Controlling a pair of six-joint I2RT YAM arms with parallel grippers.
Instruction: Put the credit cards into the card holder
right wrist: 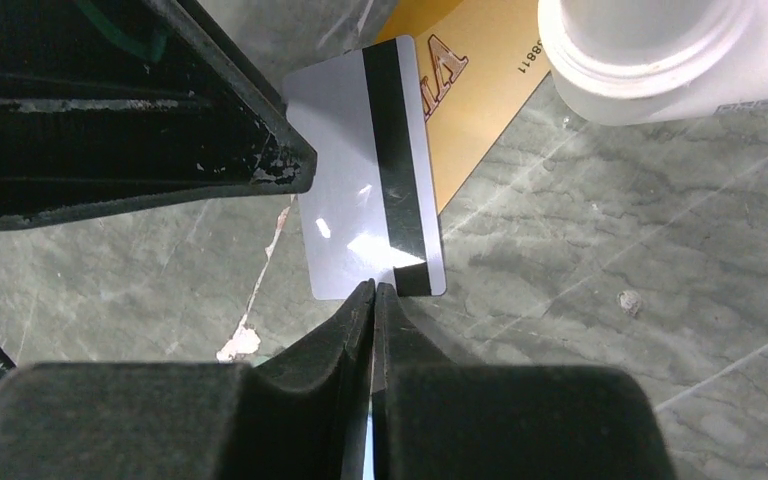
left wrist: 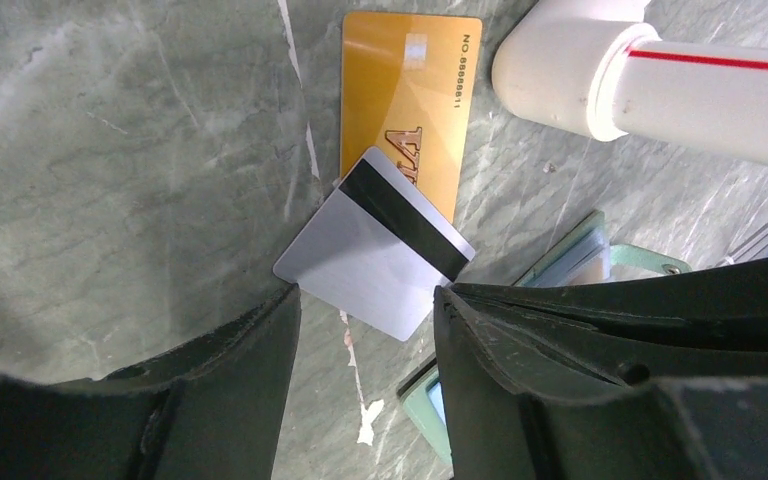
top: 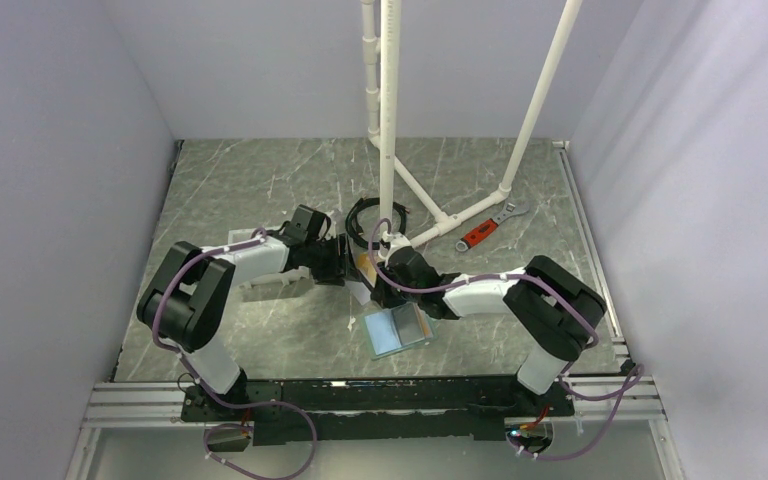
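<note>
A white card with a black stripe overlaps a gold card on the table. My left gripper is open above the white card's near edges. One of its dark fingers covers part of that card's left side in the right wrist view. My right gripper is shut, tips at the white card's edge. Whether the edge is pinched between them is hard to tell. The green-edged card holder lies spread flat near the front, partly under the right gripper; its pockets look blue and grey.
A white pipe stand rises right behind the cards, close to both grippers. Behind lies a coiled black cable, and a red-handled wrench rests to the right. A white rack sits under the left arm. The front-left table is clear.
</note>
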